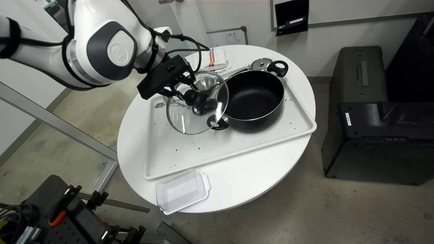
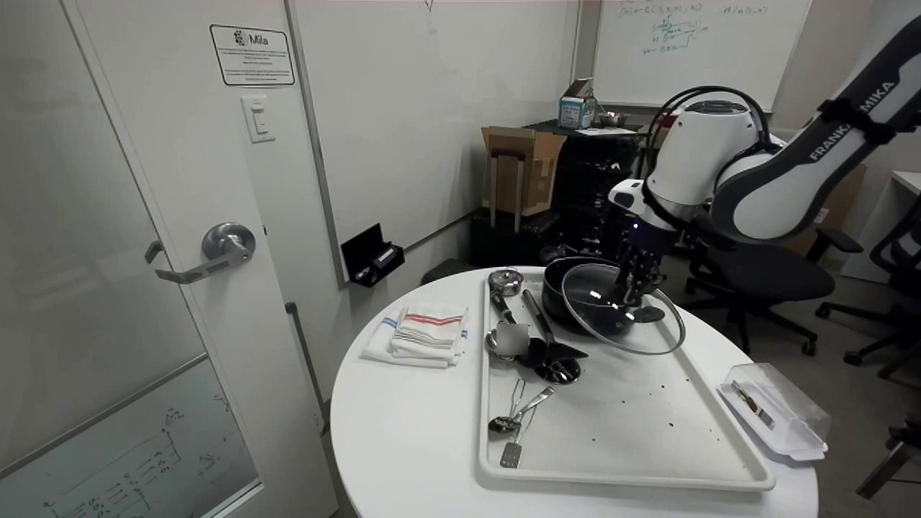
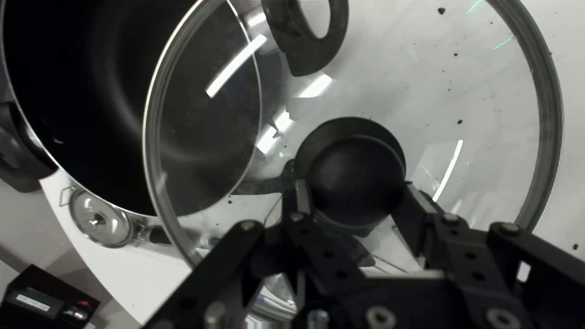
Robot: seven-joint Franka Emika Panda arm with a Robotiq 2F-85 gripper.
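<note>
A round glass lid (image 1: 183, 122) with a metal rim and black knob (image 3: 356, 175) is held up in the air, tilted. My gripper (image 1: 181, 91) is shut on that knob, whose sides lie between the fingers in the wrist view. The black pot (image 1: 254, 95), uncovered on top, stands on the white tray. In exterior view 1 the lid overlaps the pot's left edge and near handle (image 1: 218, 124); the wrist view likewise shows part of the pot through the glass. How high the lid hangs above the pot is hard to tell.
The tray (image 1: 228, 154) also carries black utensils (image 2: 552, 354), small metal tools (image 2: 515, 423) and a small metal pot (image 2: 506, 280). Folded towels (image 2: 423, 335) and a clear-lidded container (image 1: 183, 191) lie on the table. The tray's near part is mostly clear.
</note>
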